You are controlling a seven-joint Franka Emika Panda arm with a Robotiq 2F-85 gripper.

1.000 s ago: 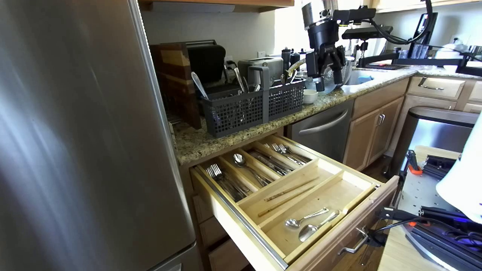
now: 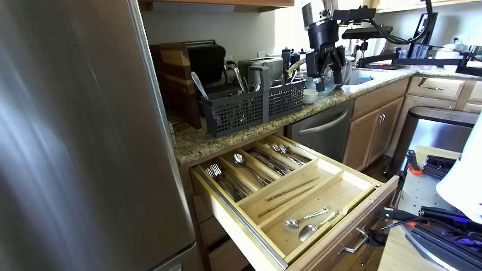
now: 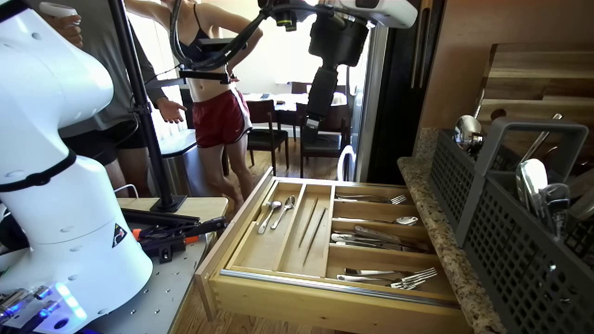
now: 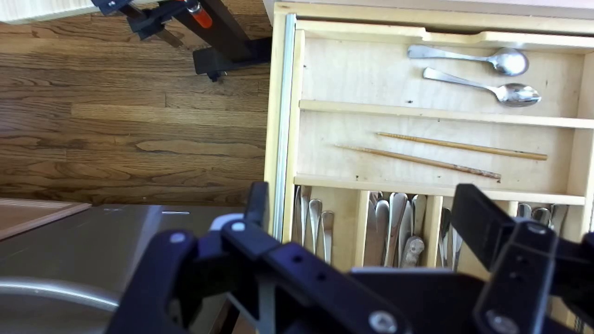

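Note:
High above the drawer's far end, my gripper (image 2: 330, 86) points down with its fingers apart and nothing between them. The wrist view shows the fingertips (image 4: 256, 205) wide of each other over the open drawer (image 4: 282, 139). In the front compartment lie two spoons, one rounder spoon (image 4: 510, 61) and one longer spoon (image 4: 519, 95). Two wooden chopsticks (image 4: 468, 147) rest in the middle compartment. Forks (image 2: 215, 171), a spoon (image 2: 239, 159), knives (image 3: 367, 240) and more forks fill the rear slots.
A grey cutlery basket (image 2: 237, 113) with utensils stands on the granite counter (image 2: 199, 143) behind the drawer. The fridge (image 2: 90, 135) flanks one side, the dishwasher (image 2: 323, 126) the other. Two people stand beyond the drawer, one in red shorts (image 3: 221, 118).

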